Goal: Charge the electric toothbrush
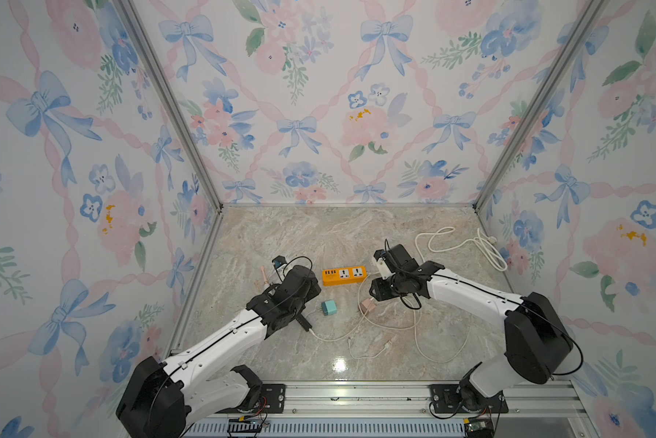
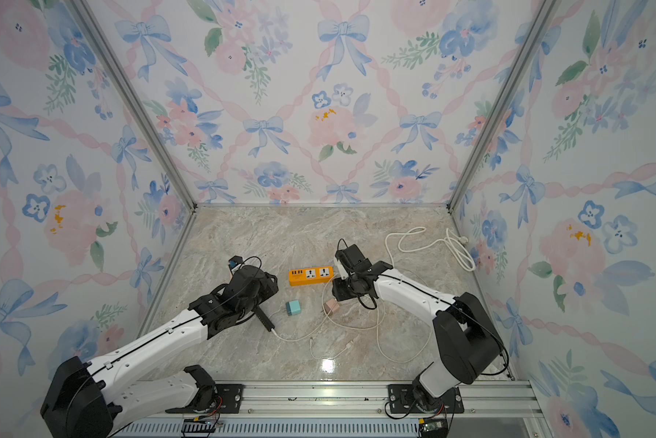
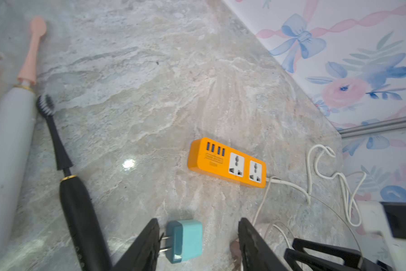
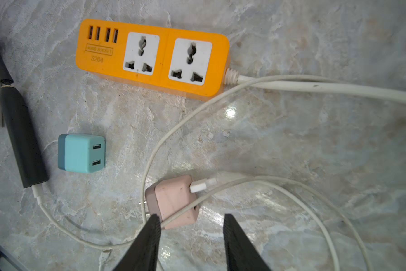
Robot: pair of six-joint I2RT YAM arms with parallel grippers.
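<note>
A black toothbrush [image 3: 83, 216] lies beside a white one with pink head [image 3: 13, 153]; a cable runs from the black handle's end. A pink charger [image 4: 173, 198] with a cable connector in it lies under my right gripper, which stands open, fingers empty, just short of it. A teal adapter [image 4: 81, 152] lies to its left. The orange power strip [image 4: 151, 58] sits behind, its sockets empty. My left gripper is open above the table near the toothbrushes and teal adapter, nothing between its fingers.
Loose white cables [image 4: 325, 225] loop round the pink charger and toward the table's front. The strip's thick cord lies coiled at the back right [image 2: 459, 248]. The back left of the table [image 1: 262, 226] is clear.
</note>
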